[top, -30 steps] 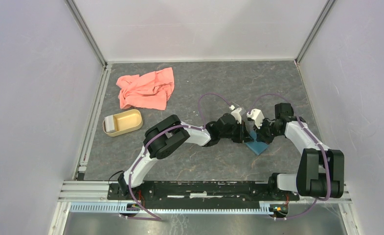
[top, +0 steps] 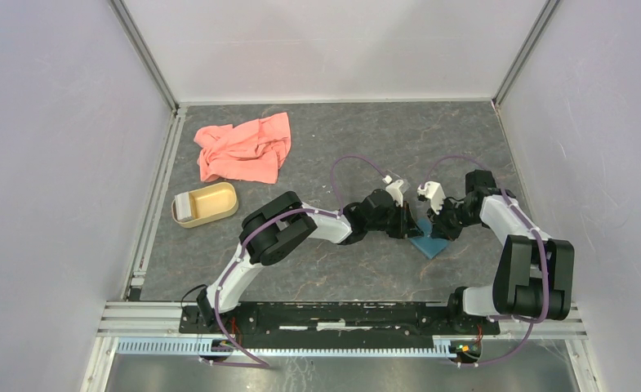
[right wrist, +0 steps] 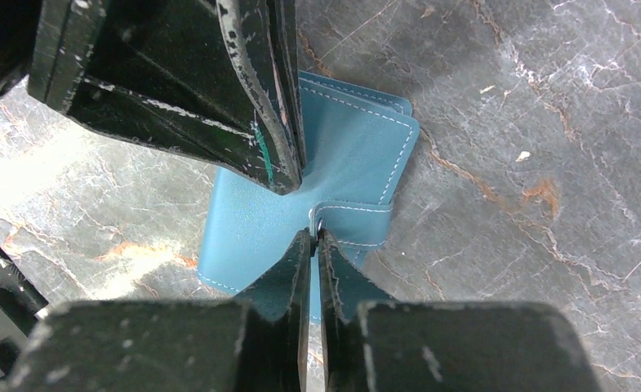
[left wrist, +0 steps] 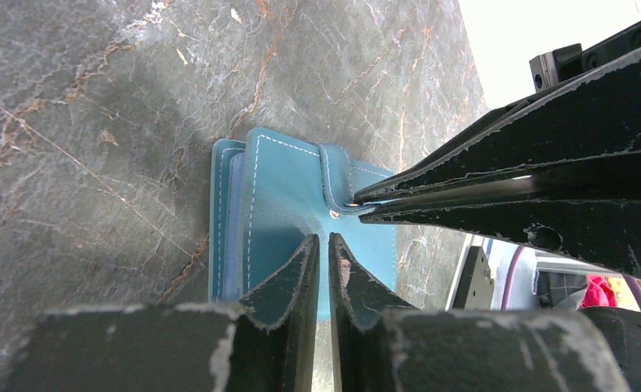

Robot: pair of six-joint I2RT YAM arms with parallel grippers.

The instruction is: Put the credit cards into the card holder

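Observation:
The blue card holder [top: 429, 247] lies flat at the right of the table, cover side up, with white stitching. A short strap [right wrist: 356, 224] crosses one edge, its free end raised a little. At that end are the fingertips of my right gripper, close together; whether they pinch it, I cannot tell. My left gripper is closed to a narrow gap over the holder's cover, beside the strap; nothing shows clearly between its fingers. A lighter layer [left wrist: 233, 229] shows between the covers at one side. I cannot make out any separate credit cards.
A beige tray [top: 216, 216] with a pale grey block [top: 184, 206] in it stands at the far left. Behind it lies a crumpled coral cloth [top: 247, 149]. The back middle of the grey table is clear. Both arms are close together over the holder.
My right gripper has shifted slightly to the right over the holder, away from the left one. The left arm and the holder have stayed in place.

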